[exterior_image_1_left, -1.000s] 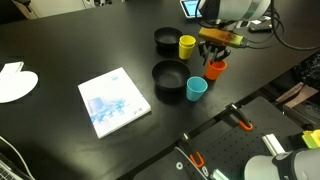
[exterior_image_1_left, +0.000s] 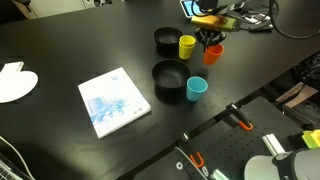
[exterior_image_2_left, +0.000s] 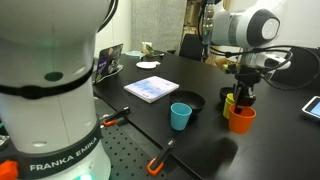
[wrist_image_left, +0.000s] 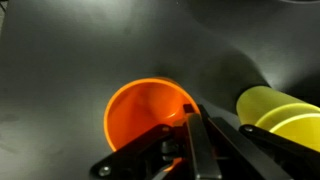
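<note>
An orange cup (exterior_image_1_left: 211, 55) hangs beneath my gripper (exterior_image_1_left: 206, 41), which is shut on its rim. The wrist view shows the orange cup (wrist_image_left: 135, 112) mouth-up and tilted, with the gripper at its right side; the dark fingers hide part of the rim. Exterior view 2 has the orange cup (exterior_image_2_left: 241, 119) in front of a yellow cup (exterior_image_2_left: 229, 105). That yellow cup (wrist_image_left: 278, 112) stands apart from the fingers at the right of the wrist view.
Two black bowls (exterior_image_1_left: 171, 75) (exterior_image_1_left: 168, 40) and a teal cup (exterior_image_1_left: 196, 88) stand nearby. A white booklet (exterior_image_1_left: 113, 100) lies mid-table. A white plate (exterior_image_1_left: 15, 86) is far left. Dark table is clear between booklet and plate.
The orange cup and my gripper have shifted upward in exterior view 1, toward the yellow cup's side. Bowls, booklet and the other cups have stayed put.
</note>
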